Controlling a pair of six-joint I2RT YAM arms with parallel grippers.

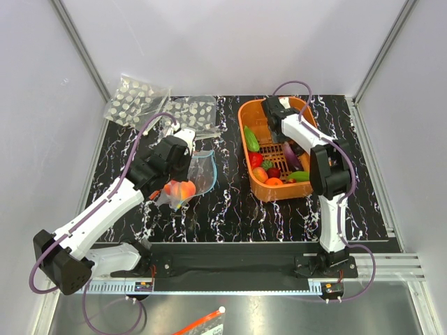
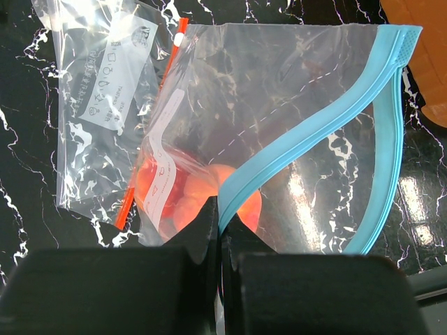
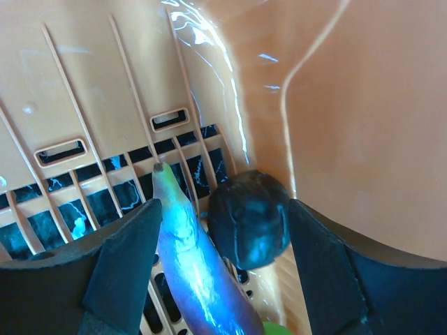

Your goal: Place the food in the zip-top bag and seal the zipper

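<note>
A clear zip bag [image 2: 279, 84] with a light-blue zipper rim [image 2: 307, 146] lies with its mouth gaping to the right. Orange-red round food [image 2: 192, 195] sits inside its lower left. My left gripper is shut on the near edge of that blue rim. In the orange basket [image 1: 256, 183], my right gripper points down, its fingers apart. A dark round fruit [image 3: 249, 218] lies between and beyond those fingers, against the basket wall. A purple eggplant [image 3: 195, 265] rests beside it, near the left finger. Whether a finger touches either one, I cannot tell.
Several other foods lie in the basket, including a green cucumber [image 1: 251, 139], a red tomato [image 1: 255, 160] and an orange [image 1: 274, 181]. Flat clear bags [image 1: 192, 113] lie at the back left. A red-edged bag [image 2: 98, 105] lies beside the blue-rimmed one. Marble table between bag and basket is clear.
</note>
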